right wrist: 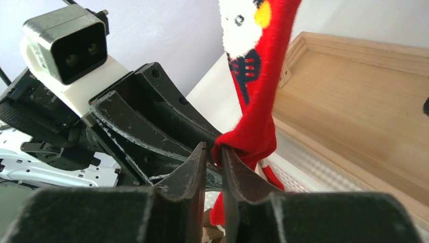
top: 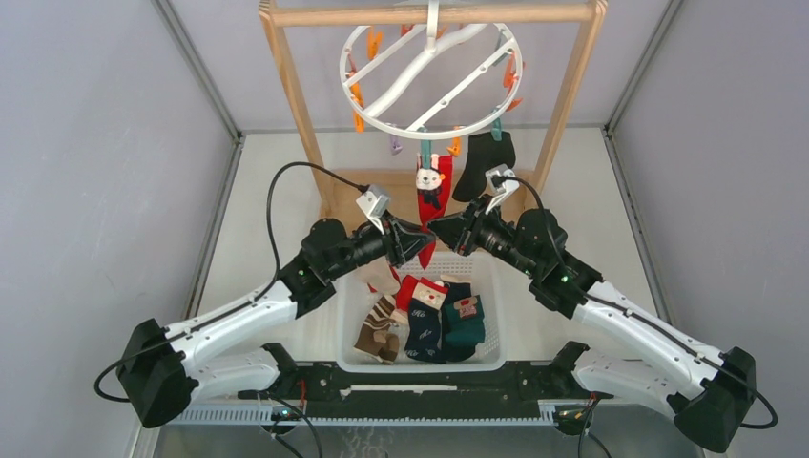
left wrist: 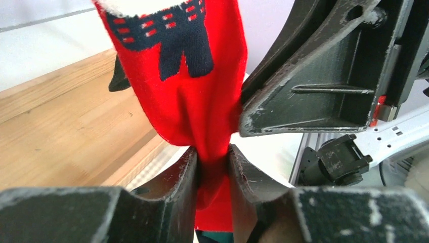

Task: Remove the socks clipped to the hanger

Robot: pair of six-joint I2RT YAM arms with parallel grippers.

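The red sock [top: 431, 181], with a white-faced figure on it, hangs from a teal clip [top: 426, 145] on the white round hanger [top: 515, 67]. My left gripper is shut on its lower part, bunching the cloth between the fingers. From the other side, my right gripper comes up against the sock with its fingers slightly apart. A fold of the red sock [right wrist: 253, 136] lies at its right fingertip; no firm hold shows. A dark sock [top: 488, 164] also hangs from the hanger, behind the right gripper.
Below the grippers stands a white basket [top: 348, 329] with several socks inside. Wooden posts [top: 294, 95] of the hanger stand rise on both sides. Several empty orange clips [top: 358, 93] hang round the ring. The two grippers are very close together.
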